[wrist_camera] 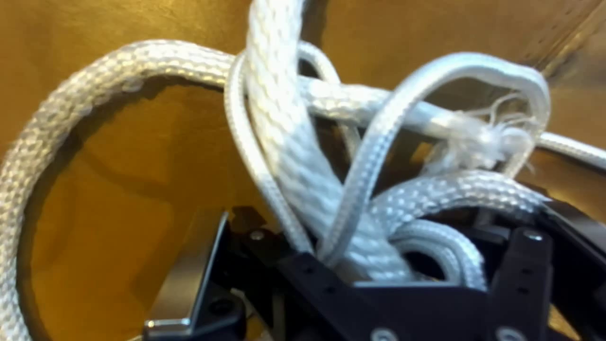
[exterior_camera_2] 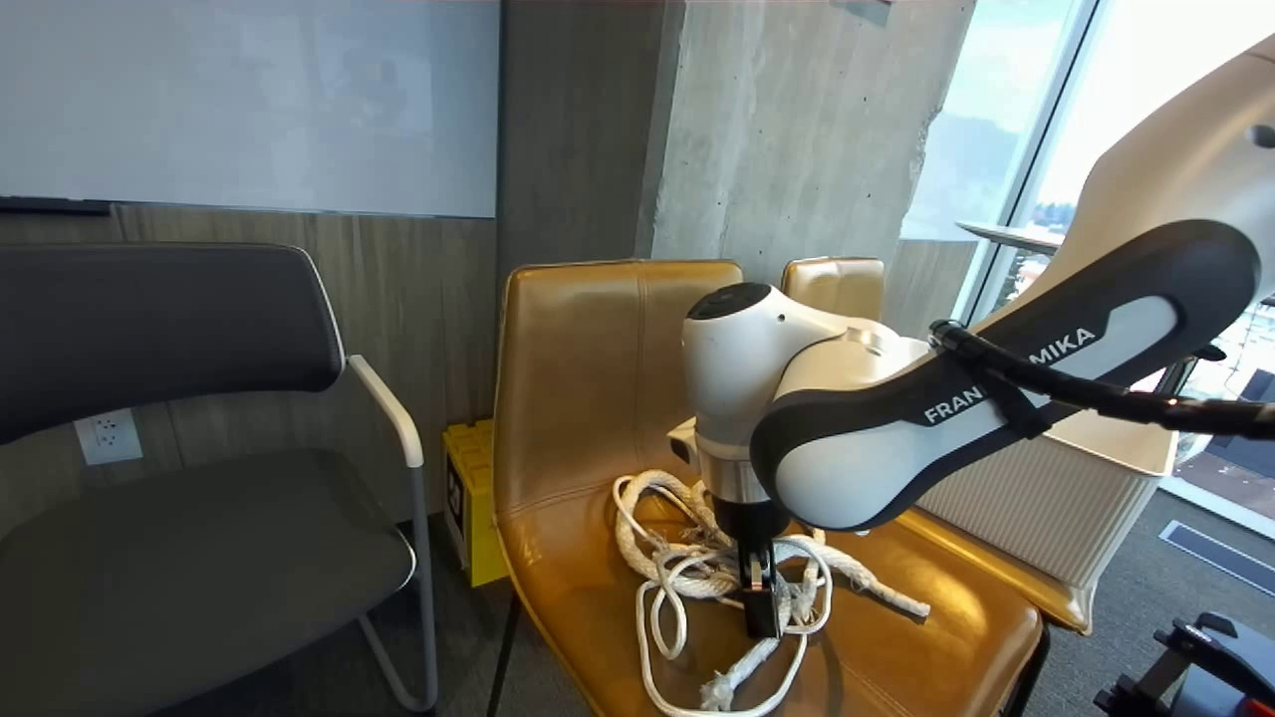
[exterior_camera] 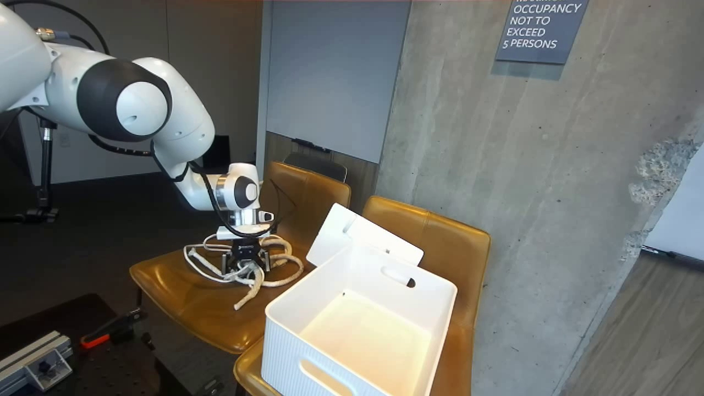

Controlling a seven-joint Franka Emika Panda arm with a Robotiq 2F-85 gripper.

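A tangle of white rope, thick and thin strands together, lies on the tan chair seat; in exterior view 1 a thick rope end (exterior_camera: 245, 298) points toward the seat's front. My gripper (exterior_camera: 245, 269) points down into this pile at seat level. From the wrist view, its fingers (wrist_camera: 190, 273) stand apart on either side of several rope strands (wrist_camera: 307, 170), which run into the space between them. Whether any strand is pinched does not show. A wide rope loop (wrist_camera: 34, 153) lies outside the fingers, and a frayed end (wrist_camera: 483, 139) sits ahead of them.
An empty white bin (exterior_camera: 359, 330) stands on the second chair, right of the rope, with a white panel (exterior_camera: 369, 237) upright behind it. The chair backrest (exterior_camera_2: 610, 370) rises behind the pile. A dark chair (exterior_camera_2: 179, 538) stands to the left in exterior view 2.
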